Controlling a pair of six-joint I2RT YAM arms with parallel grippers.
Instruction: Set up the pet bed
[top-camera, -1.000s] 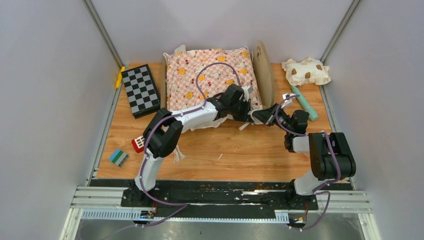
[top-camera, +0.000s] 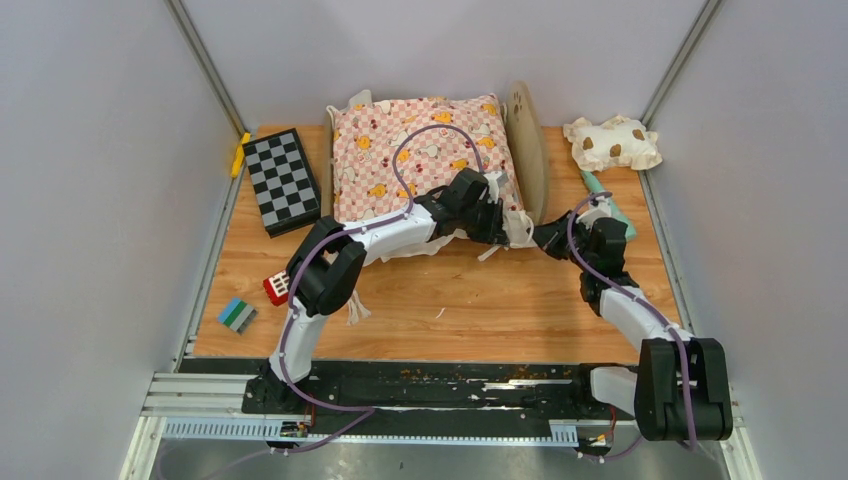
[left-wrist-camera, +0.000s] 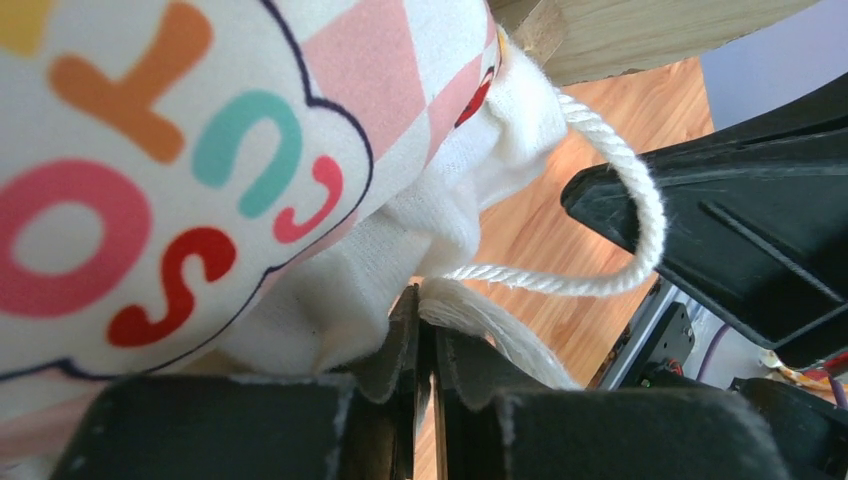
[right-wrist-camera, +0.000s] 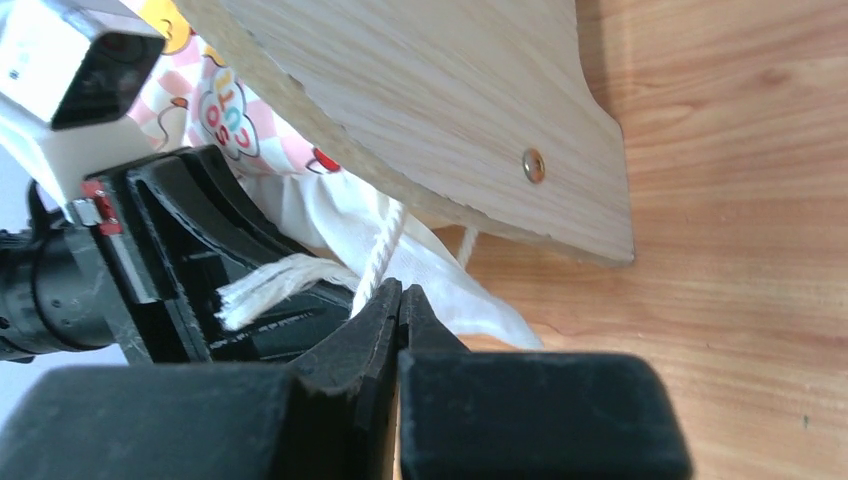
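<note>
The pet bed has a pink checked cushion (top-camera: 405, 150) between wooden side panels (top-camera: 528, 150). At its front right corner, a white rope (left-wrist-camera: 625, 165) leaves the gathered white cloth (left-wrist-camera: 450, 205) and forms a loop. My left gripper (top-camera: 500, 238) is shut on the rope near this corner; the frayed rope end (right-wrist-camera: 275, 290) sticks out beside its fingers. To the right, my right gripper (top-camera: 540, 238) is shut, with nothing visible between its fingertips. The loop crosses the right fingers (left-wrist-camera: 740, 200) in the left wrist view; whether it encircles them I cannot tell.
A checkerboard (top-camera: 282, 182) lies left of the bed, with a red block (top-camera: 277, 288) and a striped block (top-camera: 237, 315) nearer the front. At right lie a small cream pillow (top-camera: 612, 145) and a green roll (top-camera: 622, 225). The front middle table is mostly clear.
My right gripper has drawn back to the right, away from the left gripper, and its arm has swung outward. More of the white loop shows between them. The left arm has stayed put.
</note>
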